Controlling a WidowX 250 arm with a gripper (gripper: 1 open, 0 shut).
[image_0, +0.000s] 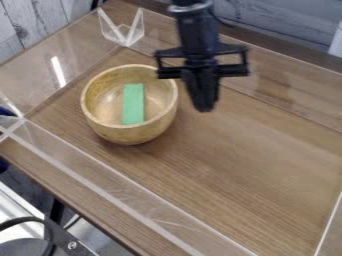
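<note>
A round wooden bowl (162, 112) sits on the left half of the table with a green block (132, 104) lying inside it. The black gripper (205, 98), blurred, hangs from above just to the right of the bowl, over bare table; it looks shut, with nothing visible between its fingers.
The wooden table (235, 183) is clear to the right and front. Clear tape or plastic strips run along its left side. A cable lies beyond the near left edge, at the bottom left.
</note>
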